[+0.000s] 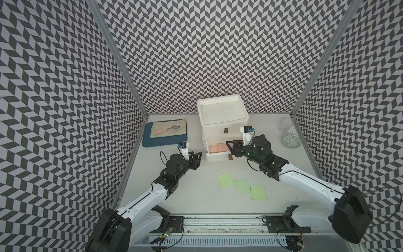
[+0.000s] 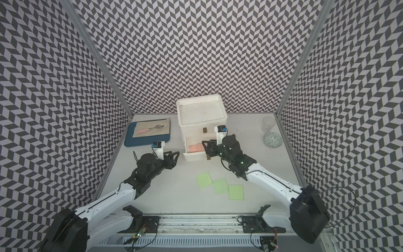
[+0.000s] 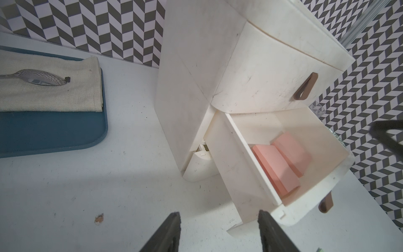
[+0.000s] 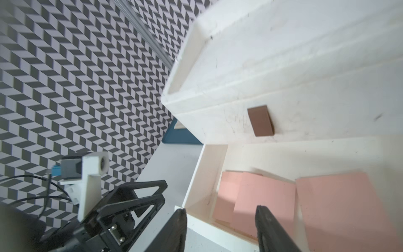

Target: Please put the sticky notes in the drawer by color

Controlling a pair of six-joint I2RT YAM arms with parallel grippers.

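Several pink sticky notes lie inside the pulled-out lower drawer of the white cabinet. On the table in front, three green sticky notes lie apart from it: a left one, a middle one and a right one. Over the drawer's right part, my right gripper is open, with the pink notes beneath and nothing held. My left gripper stands open and empty to the left of the drawer, above bare table.
A blue tray with a folded cloth and a spoon-like tool sits at the back left. A clear glass and a patterned green dish stand at the right edge. The upper drawer with its brown handle is closed.
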